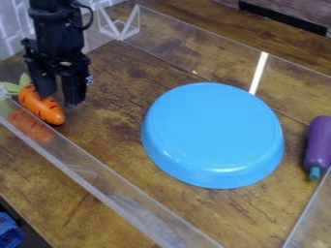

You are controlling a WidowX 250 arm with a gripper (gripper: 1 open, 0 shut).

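Note:
My black gripper [56, 87] hangs at the left, low over an orange toy carrot [43, 108] with a green top, its fingers partly in front of the carrot's upper end. Whether the fingers touch it or how wide they stand is too dark to tell. A blue round plate [211, 132], apparently upside down, lies right of centre on the wooden surface [149, 68].
A purple toy eggplant [318, 145] lies at the far right. Clear walls [110, 189] border the area along the front left and around the back. Bare wood lies between the carrot and the blue plate.

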